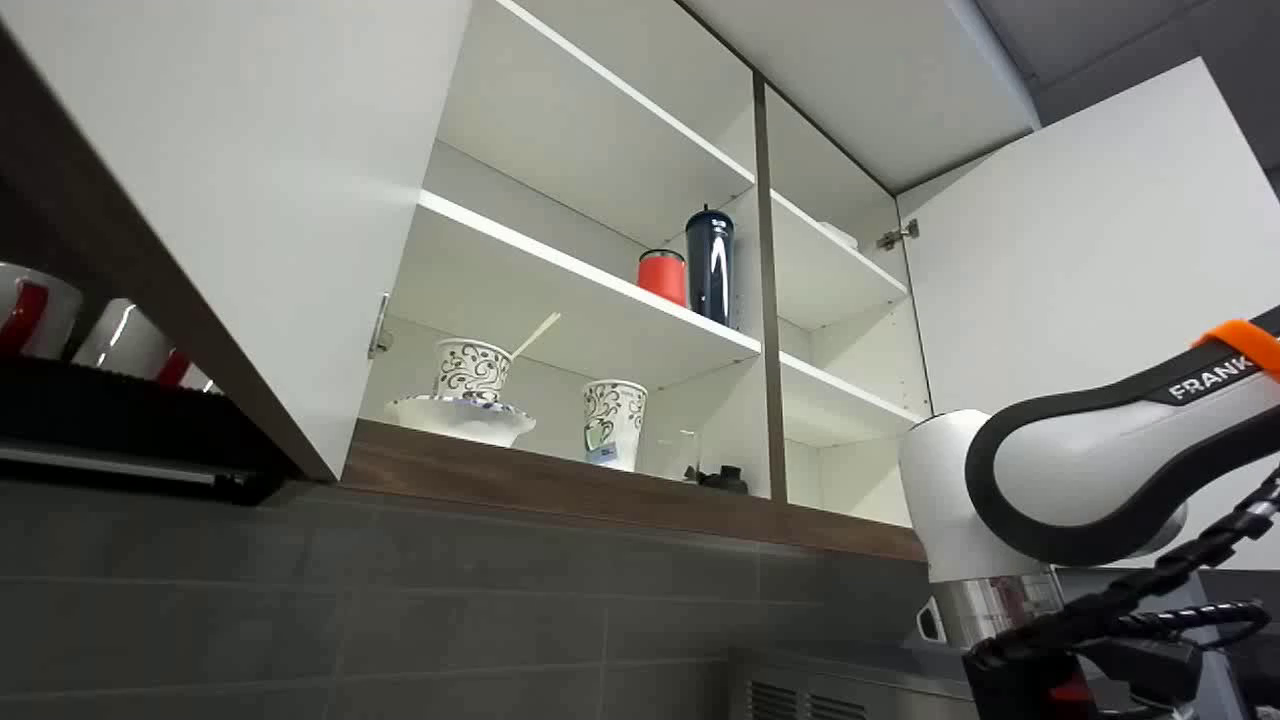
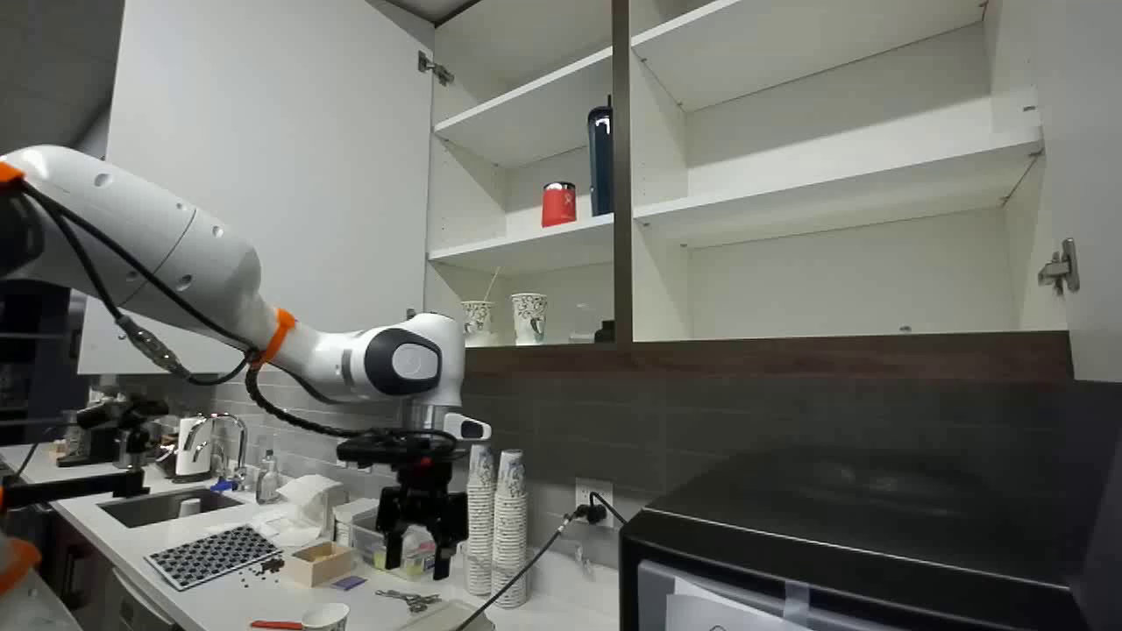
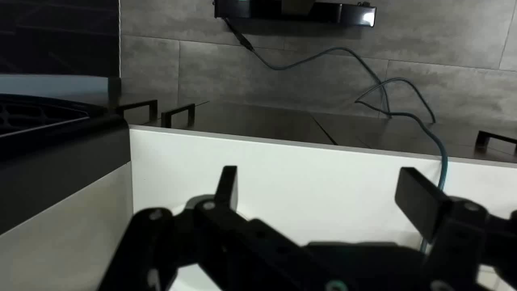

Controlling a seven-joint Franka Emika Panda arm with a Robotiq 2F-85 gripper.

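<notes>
In exterior view 2 my gripper (image 2: 418, 563) points down above the counter, its fingers apart with nothing between them. The wrist view looks past the open gripper onto a bare strip of white counter (image 3: 300, 179). Above the arm, the open cabinet holds a red cup (image 1: 662, 277) beside a dark tumbler (image 1: 711, 266) on its middle shelf. On the bottom shelf a patterned paper cup (image 1: 470, 368) with a stick in it sits on a bowl (image 1: 462, 420). A second patterned cup (image 1: 613, 424) stands to its right, beside a clear glass (image 1: 672, 454).
Tall stacks of paper cups (image 2: 510, 531) rise just behind the gripper. A black appliance (image 2: 841, 526) takes up the right. Scissors (image 2: 408, 600), a small box (image 2: 318, 563) and a dotted tray (image 2: 214, 556) lie on the counter. A cable (image 3: 443, 162) crosses the counter edge.
</notes>
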